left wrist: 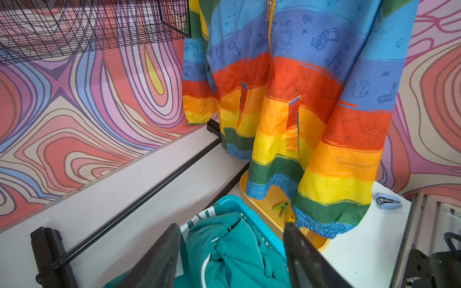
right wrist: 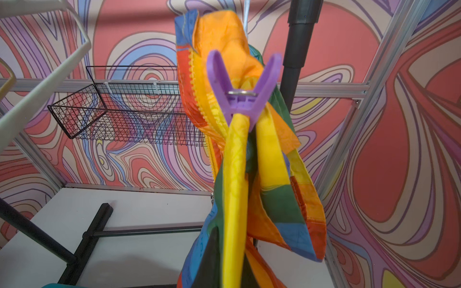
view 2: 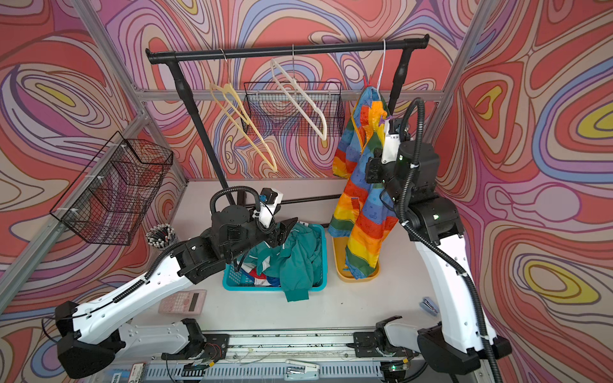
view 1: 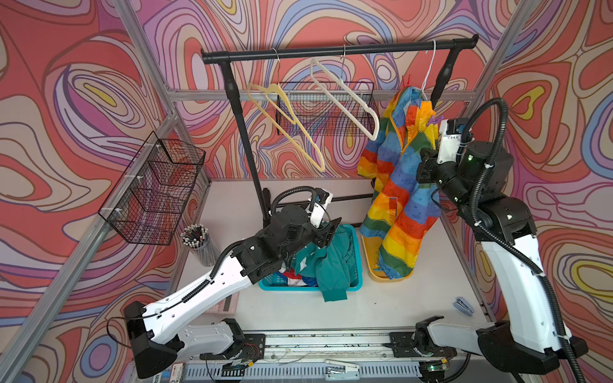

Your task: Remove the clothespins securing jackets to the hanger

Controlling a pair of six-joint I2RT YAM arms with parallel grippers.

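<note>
A rainbow-striped jacket (view 1: 408, 185) hangs from the white hanger at the right end of the rail. A purple clothespin (right wrist: 244, 91) pinches the yellow edge near its shoulder, handles pointing up. Another small red pin (view 1: 406, 80) seems to stick up at its far shoulder. Below the purple pin, my right gripper has its dark fingers (right wrist: 209, 261) close on either side of a yellow strip of the jacket; whether they press on it is not clear. My left gripper stands open above the teal basket, nothing between its fingers.
Under the jacket is a yellow bin (left wrist: 259, 201) holding green clothespins (left wrist: 280, 206). A teal basket (view 1: 359, 255) of clothes stands beside it. Empty cream (view 1: 287, 115) and white hangers (view 1: 344, 102) hang to the left. A stapler (view 1: 463, 306) lies front right.
</note>
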